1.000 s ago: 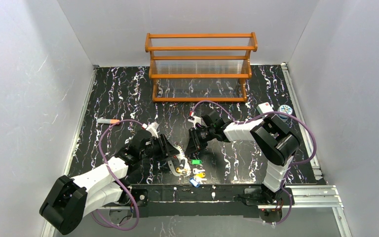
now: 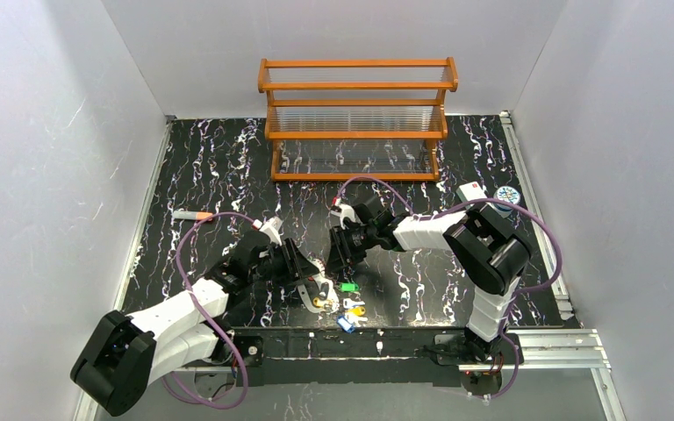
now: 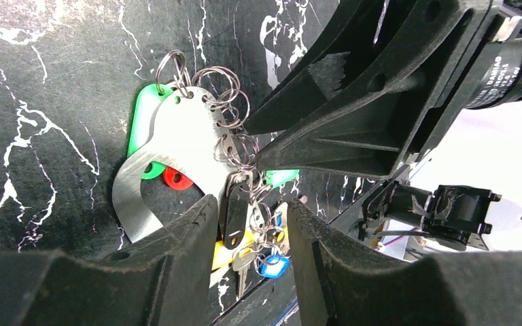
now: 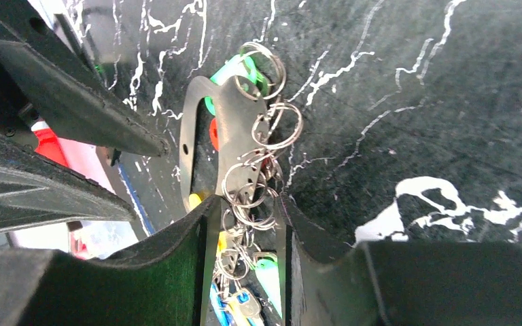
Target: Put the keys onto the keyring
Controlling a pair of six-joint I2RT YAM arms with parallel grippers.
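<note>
A silver metal key holder [image 3: 190,132] with a curved arm lies on the dark table, a row of wire rings [image 4: 248,197] along its edge. Green [image 3: 143,115], red [image 3: 177,178], yellow and blue [image 3: 274,266] tags and several keys [image 3: 242,268] surround it. Over its left side, my left gripper has its fingers apart; a black clip [image 3: 235,216] shows in the gap, not visibly gripped. From the right, my right gripper has its fingertips close to the rings, a gap between them. Whether the tips touch a ring, I cannot tell.
A wooden rack [image 2: 360,136] stands at the back. An orange-tipped tool [image 2: 193,215] lies far left; a white box [image 2: 470,191] and a round tape roll [image 2: 507,195] sit at right. The two grippers are very close together. Bare table lies behind them.
My right gripper has shifted a little left, closer to the holder and the left gripper. The left arm and the keys look unmoved.
</note>
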